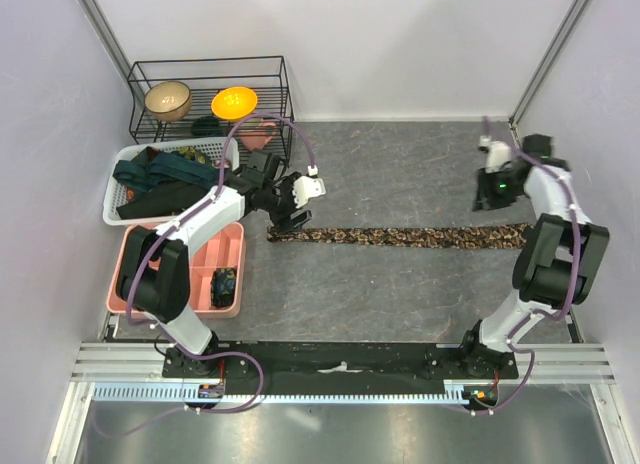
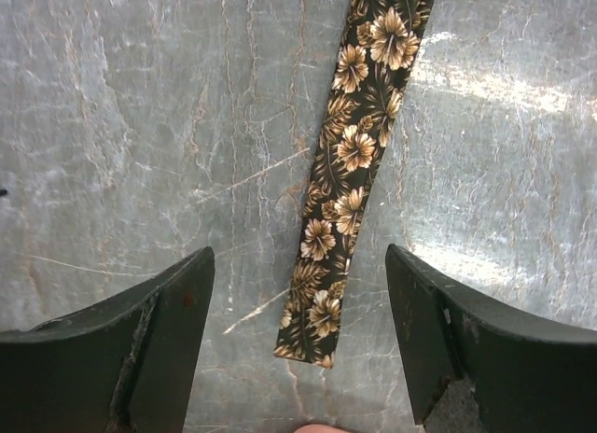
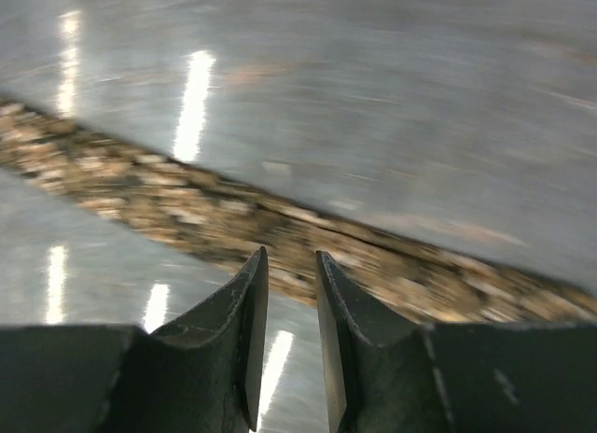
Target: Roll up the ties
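A long dark tie with a tan floral pattern [image 1: 400, 237] lies flat and stretched out across the grey table. Over its left end hovers my left gripper [image 1: 290, 224]; the left wrist view shows the tie's squared tip [image 2: 308, 335] between its widely parted fingers, untouched. My right gripper [image 1: 482, 202], blurred by motion, is above the table just behind the right part of the tie. In the right wrist view its fingers [image 3: 247, 307] stand slightly apart with nothing between them, and the tie [image 3: 270, 232] passes beyond them.
At the left an orange-pink divided bin [image 1: 236, 246] holds a dark patterned bundle [image 1: 223, 287]. Behind it are a white basket [image 1: 112, 199] of dark cloth and a black wire rack [image 1: 215, 61] with bowls. The table's middle is clear around the tie.
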